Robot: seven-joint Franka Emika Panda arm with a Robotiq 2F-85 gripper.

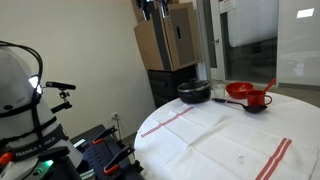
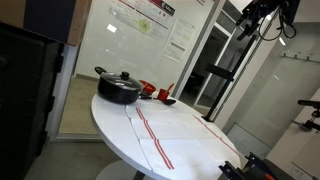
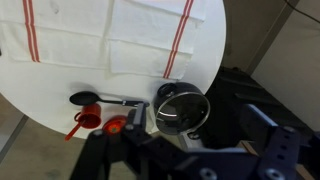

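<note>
My gripper is open, with nothing between its fingers. It hangs high above the table, at the top edge of exterior view 1 and the upper right of exterior view 2. In the wrist view, the black lidded pot (image 3: 182,106) lies below, between the fingers in the picture but well apart from them. A white cloth with red stripes (image 1: 215,140) spreads over the table's near part. At the back stand a red bowl (image 1: 240,90) and a red mug (image 1: 258,99) with a red utensil (image 1: 270,86) in it. A black ladle (image 3: 85,98) lies beside them.
A clear glass (image 1: 218,89) stands between pot and bowl. The round white table (image 2: 112,122) has its edge near the pot. Dark drawers (image 1: 170,84) and cardboard boxes (image 1: 180,38) stand behind. Above the cloth the space is free.
</note>
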